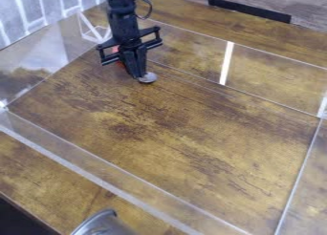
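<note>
My black gripper (136, 69) hangs low over the wooden board, toward the back left of the camera view, its tip down by a small silver round object (148, 77). A red object (113, 52) shows partly behind the gripper, mostly hidden by it. The gripper looks shut; I see nothing between its fingers, though the tip is small and hard to make out. Whether it touches the silver object I cannot tell.
A clear plastic border (262, 66) rings the wooden work area (192, 143), whose middle and right are clear. A metal cylinder (99, 224) stands outside at the front left.
</note>
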